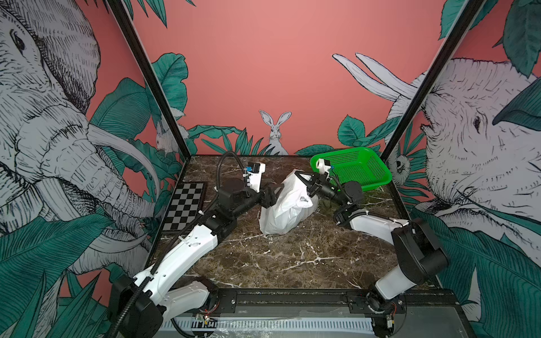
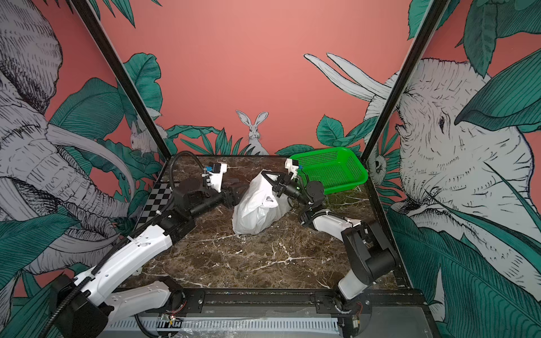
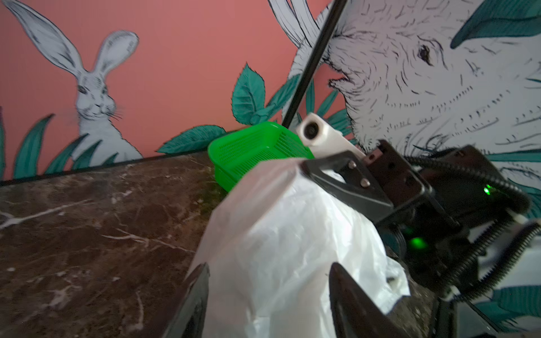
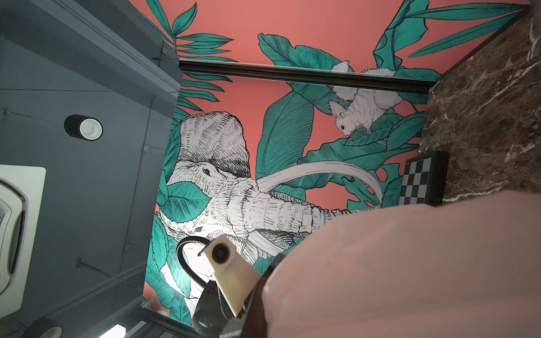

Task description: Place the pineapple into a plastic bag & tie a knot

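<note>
A white plastic bag [image 1: 290,205] stands upright on the table, bulging as if full. No pineapple shows through it. In the left wrist view, my right gripper is shut on the bag's upper edge, drawing it to a peak. The bag's pale plastic [image 4: 411,270] fills the lower right of the right wrist view and covers those fingers. On the bag's left side is my left gripper [image 1: 275,194]. Its two fingers [image 3: 191,301] stand apart, with the bag seen between and beyond them; whether they touch it I cannot tell.
A green basket [image 1: 369,183] sits at the back right, just behind the right gripper. At the left edge of the table lies a checkered board [image 1: 184,205]. The marble table [image 1: 304,262] is clear in front of the bag.
</note>
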